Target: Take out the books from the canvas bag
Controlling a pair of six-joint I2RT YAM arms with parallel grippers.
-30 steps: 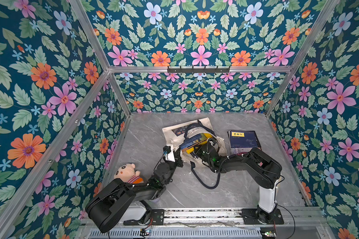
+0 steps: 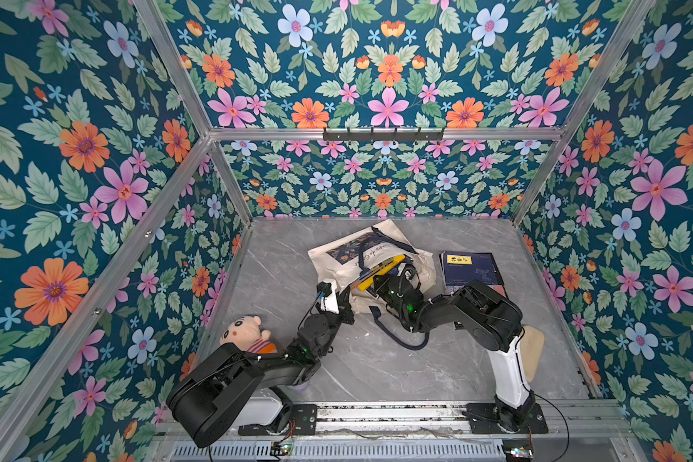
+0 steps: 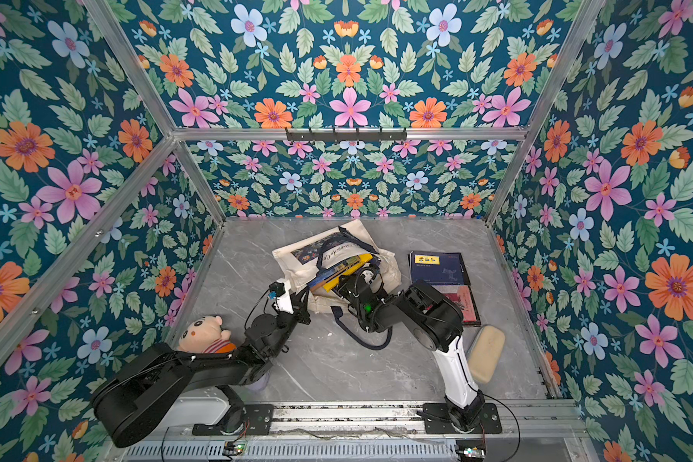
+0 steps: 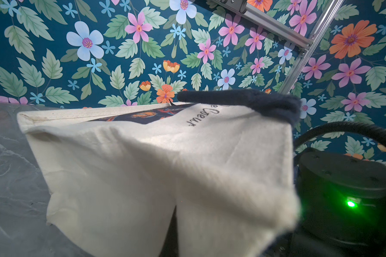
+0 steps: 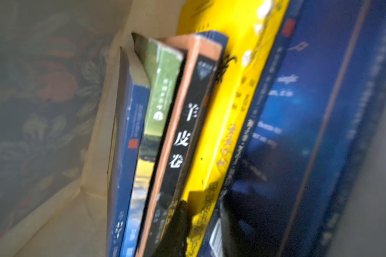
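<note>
The cream canvas bag (image 2: 327, 265) lies at the back centre, its mouth held toward my arms. My left gripper (image 2: 348, 295) is shut on its edge; in the left wrist view, the cloth (image 4: 227, 184) gathers at a dark finger (image 4: 171, 239). Inside stand a blue book (image 5: 128, 128), a green book (image 5: 158, 90), a black-spined book (image 5: 184, 137), a yellow book (image 5: 240, 72) and a dark blue book (image 5: 300, 128). My right gripper is at the bag's mouth, its fingers apart near the yellow book's spine; contact cannot be told.
Several books (image 3: 436, 269) lie at the right. A beige oblong object (image 3: 486, 354) is in front of them. A doll (image 3: 204, 335) sits beside my left arm. A dark strap (image 3: 362, 338) trails onto the table. The front centre is clear.
The books in the bag's mouth have tilted and risen, showing more steeply. The right arm has shifted slightly left. The bag's far flap has moved a little left; the left arm is nearly still.
</note>
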